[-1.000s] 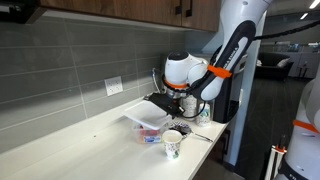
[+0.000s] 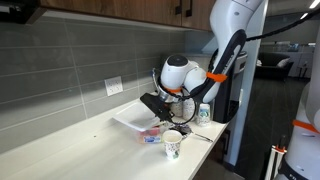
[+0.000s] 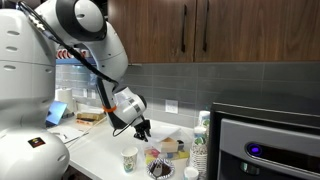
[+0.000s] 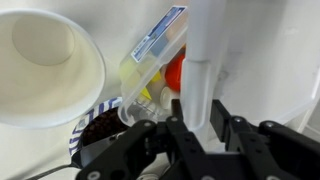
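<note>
My gripper is shut on a white, thin-edged piece (image 4: pixel 202 60) that looks like a lid or sheet. In exterior view 1 this pale piece (image 2: pixel 129 116) reaches out to the left of the fingers, over the counter. Below it sits a clear plastic box (image 2: pixel 149 136) with colourful contents; the wrist view shows red and yellow inside the box (image 4: pixel 151 58). How the piece lies against the box's far side is hidden.
A white cup (image 2: pixel 172 148) stands close in front of the box. Beside them is a dark patterned bowl (image 3: pixel 160 169), with a small white cup (image 3: pixel 191 173) nearby. A stack of white paper cups (image 3: pixel 199 154) stands further right. The counter's left part (image 2: pixel 70 155) is clear.
The gripper has shifted slightly and the white piece has swung up and back to the left, showing more of the box's surroundings. The box and cup look unmoved.
</note>
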